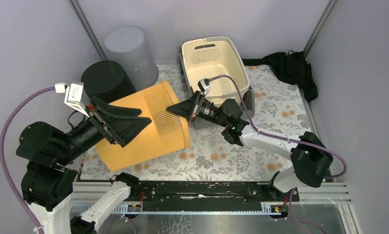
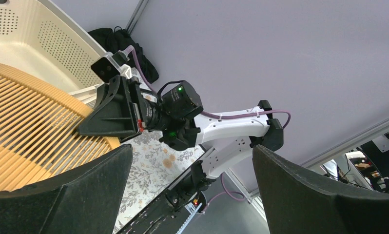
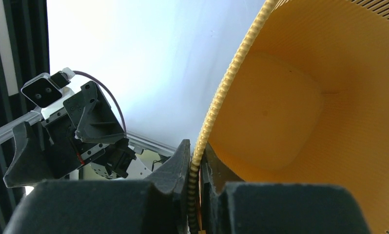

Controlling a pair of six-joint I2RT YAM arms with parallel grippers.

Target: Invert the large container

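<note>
A large yellow container (image 1: 148,139) lies tipped on its side in the top view, its ribbed, slotted end towards the right. My right gripper (image 1: 169,111) is shut on its rim; in the right wrist view the ridged rim (image 3: 222,95) runs between the fingers, and the hollow inside (image 3: 275,112) of the container shows. My left gripper (image 1: 134,127) stands open over the container's left part, nothing between its fingers. In the left wrist view the slotted side of the container (image 2: 27,131) passes behind the left finger (image 2: 70,195). Whether the container touches the table is hard to tell.
A cream basket (image 1: 217,73) stands at the back. Behind the container on the left are a black bin (image 1: 105,80) and a grey bin (image 1: 131,53). Black cloth (image 1: 290,70) lies at the back right. The flowered table (image 1: 261,161) is bare at the front right.
</note>
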